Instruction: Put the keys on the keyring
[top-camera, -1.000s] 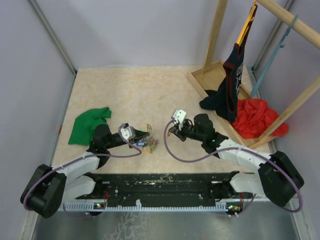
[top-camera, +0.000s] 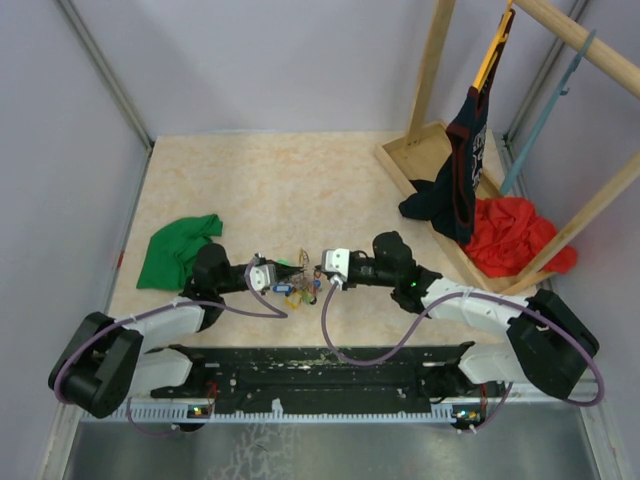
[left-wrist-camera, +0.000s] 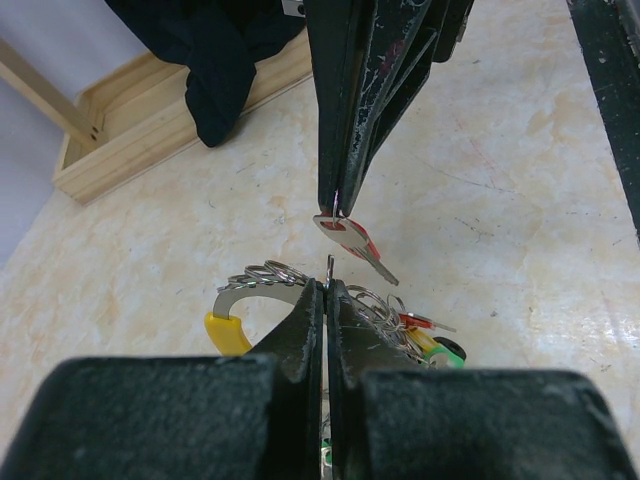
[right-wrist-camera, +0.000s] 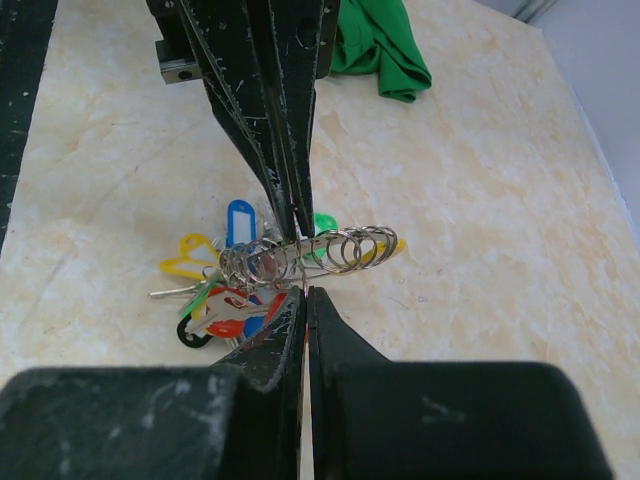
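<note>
My left gripper is shut on the keyring (left-wrist-camera: 268, 278), a spiral of metal rings with keys and coloured tags (right-wrist-camera: 228, 318) dangling from it, seen from both wrist cameras. My right gripper is shut on a single key (left-wrist-camera: 355, 240) with a red part, its blade angled down. The key hangs just above the rings in the left wrist view; whether it touches them I cannot tell. The two grippers face each other over the middle front of the table (top-camera: 250, 180).
A green cloth (top-camera: 170, 255) lies at the left. At the right stand a wooden tray and frame (top-camera: 420, 160) with a dark hanging fabric (top-camera: 462, 160) and a red cloth (top-camera: 515, 235). The back middle of the table is clear.
My right gripper has moved left, bringing its key close to the keyring. My left gripper has shifted slightly right and down in the top view.
</note>
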